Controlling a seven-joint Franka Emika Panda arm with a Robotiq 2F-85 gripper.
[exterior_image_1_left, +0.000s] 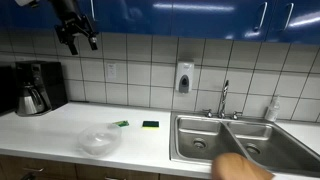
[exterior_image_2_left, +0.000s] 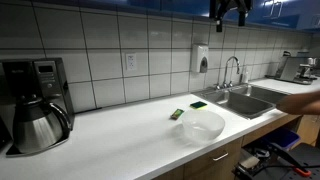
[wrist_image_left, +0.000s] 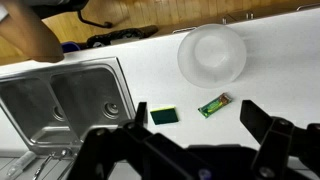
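My gripper (exterior_image_1_left: 83, 46) hangs high above the counter's left part in the first exterior view, its fingers spread apart. Seen from the wrist, the gripper is open, and the counter far below shows between its fingers, with a sponge and a green packet on it. A translucent white bowl (wrist_image_left: 212, 56) rests on the counter near the front edge. Behind it lie a small green packet (wrist_image_left: 214, 105) and a sponge (wrist_image_left: 164, 116) with a yellow edge and a dark green face. Both are apart from the bowl and from each other. The second exterior view also has the bowl (exterior_image_2_left: 203, 125), with the gripper's fingers cut by the top edge.
A double-basin sink (exterior_image_1_left: 208, 137) with a faucet (exterior_image_1_left: 224, 98) is on the right. A coffee maker (exterior_image_2_left: 42, 105) stands at the left end. A soap dispenser (exterior_image_1_left: 184, 77) hangs on the tiles. A skin-coloured shape (exterior_image_1_left: 238, 168) covers the sink's front edge. Much counter is bare.
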